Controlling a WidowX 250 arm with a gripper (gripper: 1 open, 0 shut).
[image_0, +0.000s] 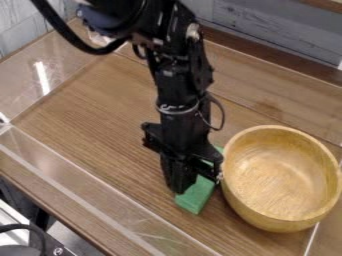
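My black gripper (181, 180) is low over the tabletop, at the left end of a green block (195, 198) that lies flat beside a tan bowl (278, 205). The gripper looks shut; whether anything sits between its fingertips is hard to see, as they partly cover the block.
The bowl takes up the right side, close against the block. The wooden table (94, 130) is clear on the left and behind. A wall stands at the back, and cables lie at the lower left corner.
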